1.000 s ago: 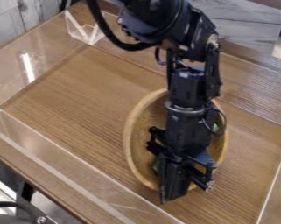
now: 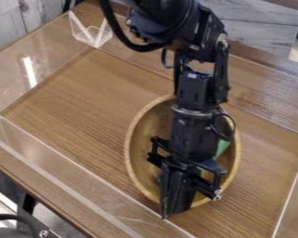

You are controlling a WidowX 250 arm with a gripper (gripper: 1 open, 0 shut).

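My black gripper (image 2: 176,186) hangs low over a round tan bowl (image 2: 144,139) on the wooden table, its lower end reaching down at the bowl's front rim. The gripper is shut, with nothing visible between its fingers. A green object (image 2: 223,145) inside the bowl is mostly hidden behind the arm.
The left part of the wooden table (image 2: 74,112) is clear. A small clear plastic item (image 2: 92,28) sits at the far back left. Clear edging runs along the table's left and front sides, and a dark cable lies at the lower left.
The arm and gripper have shifted slightly left and up, and the bowl appears to have moved slightly left with them.
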